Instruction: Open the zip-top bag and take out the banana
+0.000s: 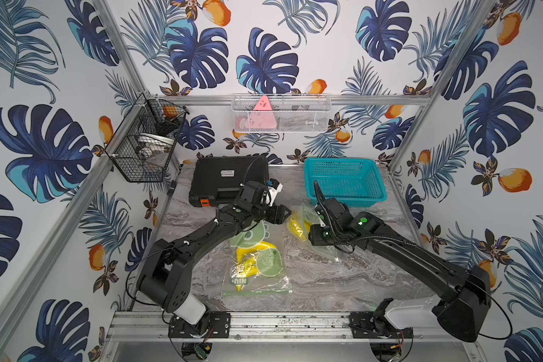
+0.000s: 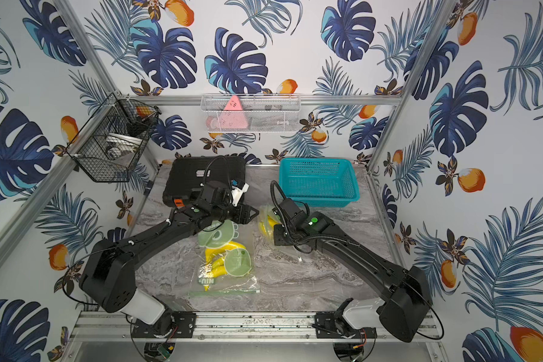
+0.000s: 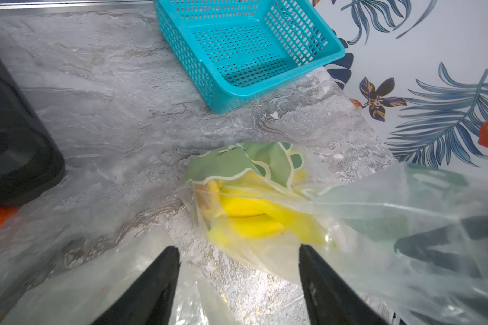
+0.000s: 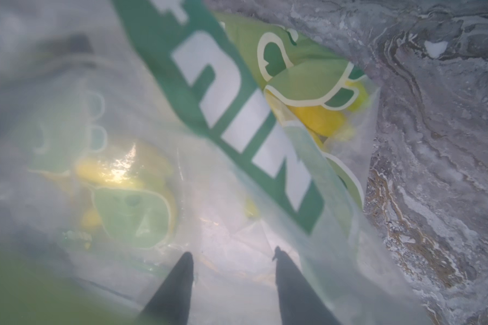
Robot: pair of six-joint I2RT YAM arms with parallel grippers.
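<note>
One clear zip top bag (image 3: 320, 238) with green print and yellow bananas (image 3: 254, 214) inside stands partly raised on the table, its film stretching up to the right in the left wrist view. A second bag (image 1: 258, 265), also with bananas, lies flat at the front left. My left gripper is open just left of the raised bag, nothing between its fingers. Over that bag's right side, my right gripper has its fingers apart, with cloudy film below and around them. Whether film lies between its fingertips is hard to tell. The raised bag's zip is not clearly visible.
A teal basket (image 1: 345, 199) stands empty at the back right, and a black case (image 1: 223, 178) at the back left. The marbled table (image 1: 356, 277) is clear at the front right. Wire baskets (image 1: 280, 114) hang on the back and left walls.
</note>
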